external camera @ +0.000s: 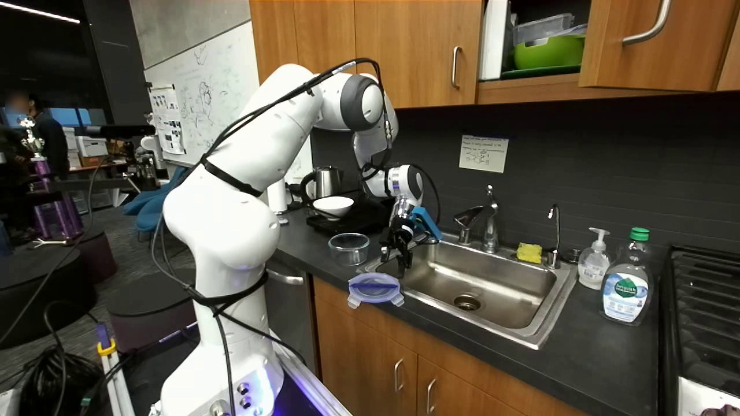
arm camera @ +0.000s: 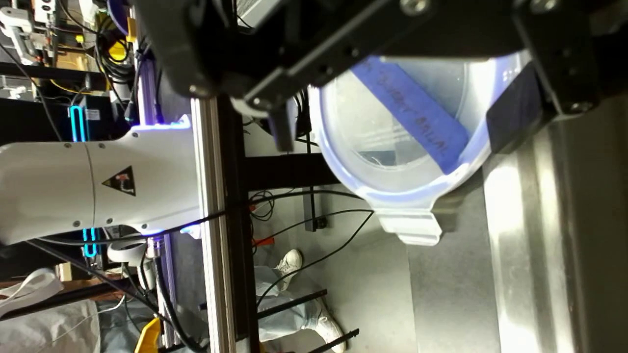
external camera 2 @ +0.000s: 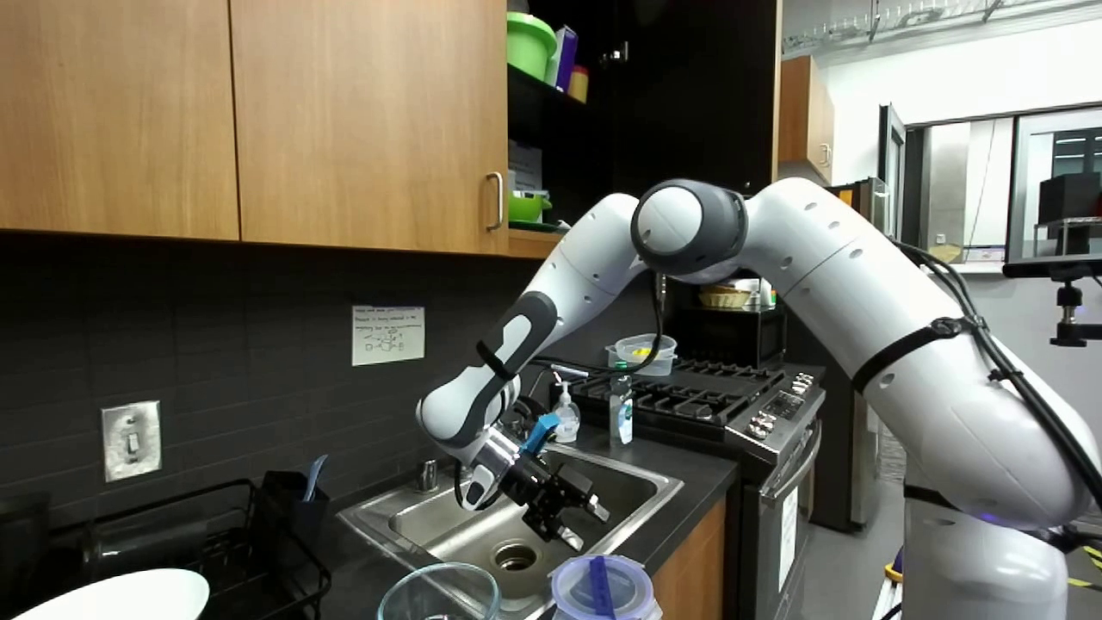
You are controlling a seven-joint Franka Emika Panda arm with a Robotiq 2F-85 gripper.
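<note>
A round clear lid (external camera: 374, 288) with a blue tape strip and side tabs rests at the counter's front edge, left of the sink. In the wrist view the lid (arm camera: 359, 132) shows between the fingers, part of it hidden behind the gripper body; handwriting marks its tape. My gripper (external camera: 395, 262) is open just above and behind the lid, by the sink's left rim. The spread fingertips also show in exterior view 2, where the gripper (external camera 2: 585, 525) is over the sink side of the lid (external camera 2: 625, 591). A clear glass bowl (external camera: 348, 251) sits behind the lid.
The empty steel sink (external camera: 548, 320) is to the right, with a faucet (external camera: 489, 225) and yellow sponge (external camera: 529, 252) behind it. A soap pump (external camera: 594, 262) and dish soap bottle (external camera: 626, 288) stand farther right. At the back left is a white bowl (external camera: 333, 205) beside a dark rack.
</note>
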